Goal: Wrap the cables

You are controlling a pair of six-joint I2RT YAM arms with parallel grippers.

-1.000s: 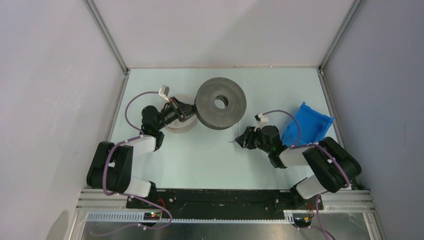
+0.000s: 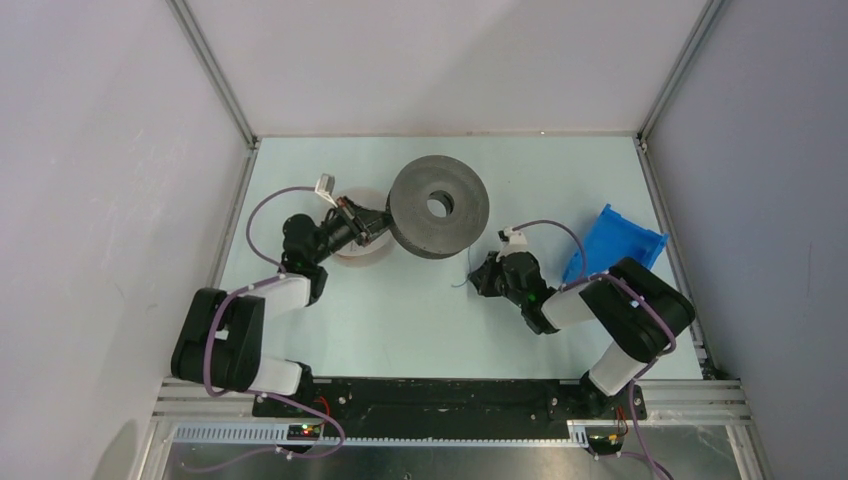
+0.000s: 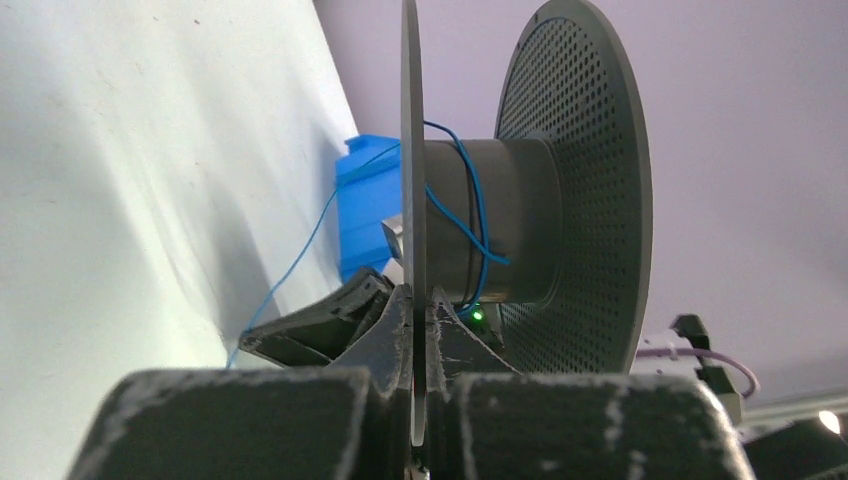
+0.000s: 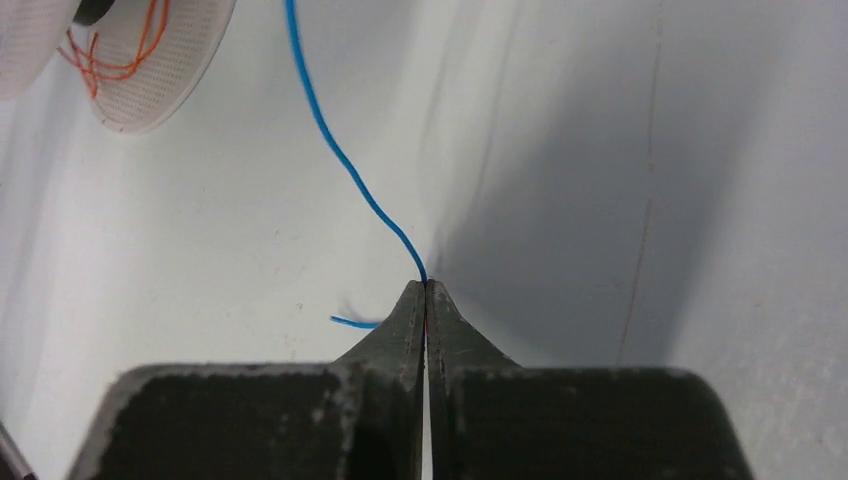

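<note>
A large dark spool (image 2: pixel 420 220) hangs over the table, with blue cable (image 3: pixel 478 200) wound loosely round its core. My left gripper is shut on the near flange's edge. The blue cable (image 4: pixel 350 168) runs down to my right gripper, which is shut on it low over the table; a short loose end (image 4: pixel 352 322) shows beside the fingertips.
A pale spool (image 2: pixel 365 252) with orange cable (image 4: pixel 110 70) sits beneath my left gripper. A blue tray (image 2: pixel 610 240) stands at the right. The front middle of the table (image 2: pixel 390 320) is clear.
My right gripper and arm have shifted slightly to the left, and the cable below the dark spool with them. The left gripper and spool are nearly unchanged.
</note>
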